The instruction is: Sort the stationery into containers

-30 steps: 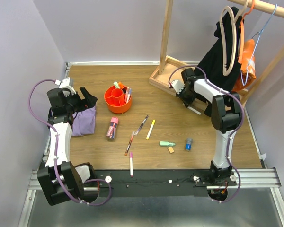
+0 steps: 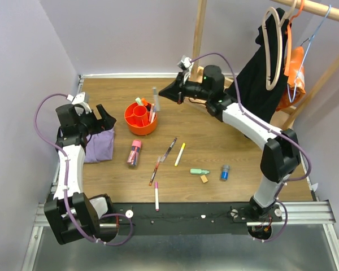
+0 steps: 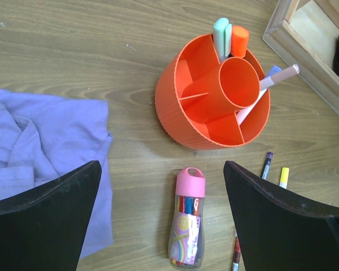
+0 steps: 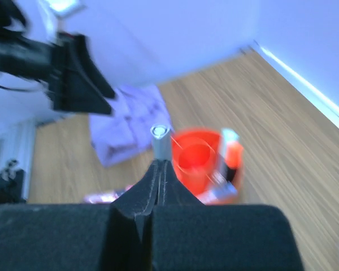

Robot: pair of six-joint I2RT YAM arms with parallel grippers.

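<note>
My right gripper (image 2: 161, 94) is up in the air at the back right of the orange organizer (image 2: 140, 130), shut on a pale marker (image 2: 156, 100). In the right wrist view the marker (image 4: 161, 145) stands out from the closed fingertips. The organizer holds a mint highlighter (image 3: 220, 36), an orange-capped pen (image 3: 239, 41) and other pens. Over the left side of the table, my left gripper (image 2: 104, 119) is open and empty. Loose on the table lie a yellow marker (image 2: 180, 154), a pink-capped marker (image 2: 156, 196), dark pens (image 2: 169, 149) and a green highlighter (image 2: 199, 171).
A pink-capped bottle of pens (image 2: 134, 153) stands in front of the organizer. The purple cloth (image 2: 100, 148) lies left. At the right are a blue jar (image 2: 225, 172), a small tan block (image 2: 204, 179), a wooden tray (image 2: 186, 100) and a clothes rack (image 2: 199, 34).
My right gripper has come up and left from beside the wooden tray towards the organizer, carrying the pale marker. The left arm stays where it was.
</note>
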